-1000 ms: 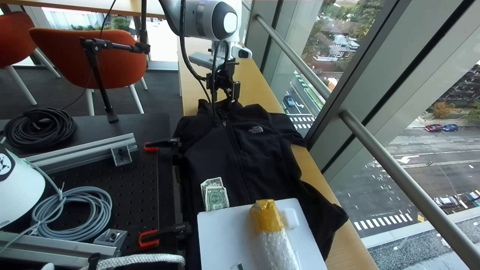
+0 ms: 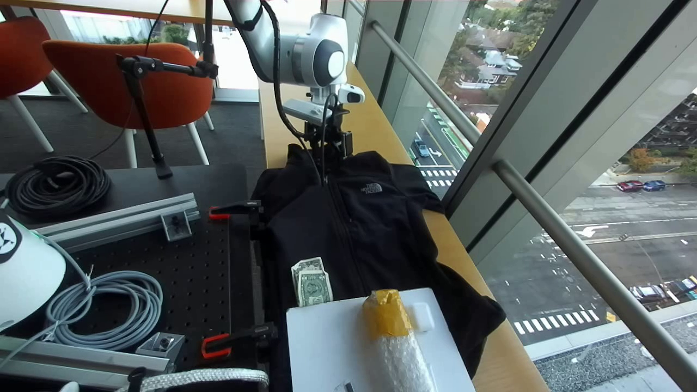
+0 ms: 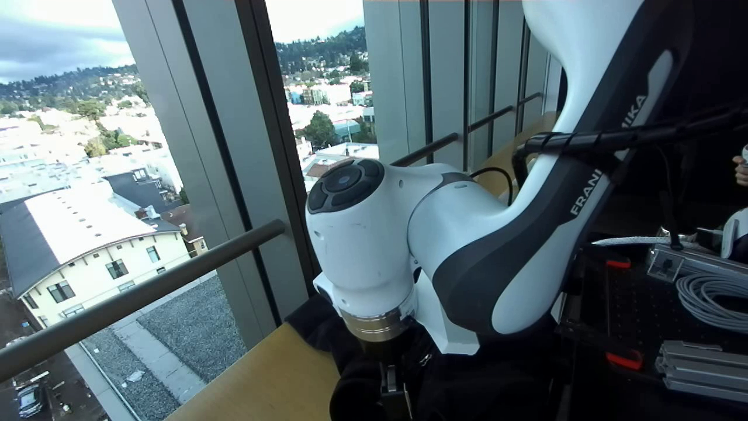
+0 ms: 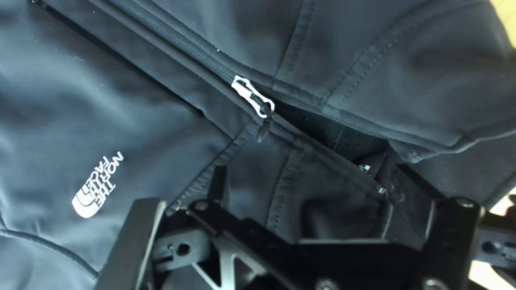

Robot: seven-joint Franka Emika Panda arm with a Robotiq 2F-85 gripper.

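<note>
A black jacket [image 2: 313, 222] with a white logo lies flat along the wooden ledge. In the wrist view its zipper pull [image 4: 253, 96], silvery white with a dark cord, sits partway up the front, and the zip is parted on the collar side of it. My gripper stands open with its fingers wide apart, over the collar end of the jacket. The zipper pull lies outside the fingers, ahead of them in that view. In exterior view 1 the gripper [image 2: 330, 147] is low at the collar; contact with the cloth cannot be made out.
Dollar bills [image 2: 312, 282] and a white board [image 2: 326, 346] bearing a bubble-wrapped roll [image 2: 398, 346] lie on the jacket's lower part. Clamps [image 2: 238, 209] grip the black table's edge at left. A window rail [image 2: 431, 91] runs along the right.
My arm has come down and slightly to the right, bringing the gripper from above the collar to close over it. The jacket looks unmoved.
</note>
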